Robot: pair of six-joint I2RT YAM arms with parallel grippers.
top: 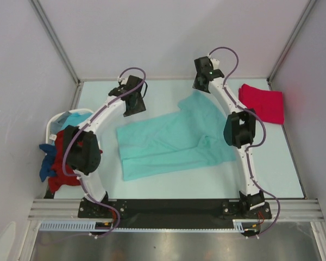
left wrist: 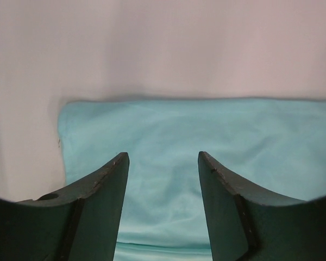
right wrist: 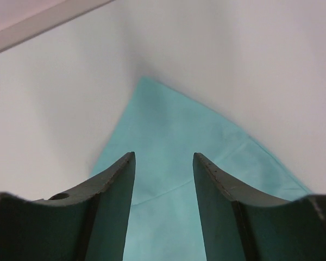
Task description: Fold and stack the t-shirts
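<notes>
A turquoise t-shirt (top: pixel 168 141) lies spread on the white table, with a corner at the back right and a fold along its front. My left gripper (top: pixel 135 109) hangs over its back-left edge; in the left wrist view the open fingers (left wrist: pixel 103 201) frame that edge. My right gripper (top: pixel 201 84) is above the back-right sleeve corner (right wrist: pixel 163 114), open with nothing between its fingers.
A folded red shirt (top: pixel 261 106) lies at the back right. A white basket (top: pixel 51 125) of red, blue and grey clothes stands at the left. The table (top: pixel 152 95) is bare behind and in front of the shirt.
</notes>
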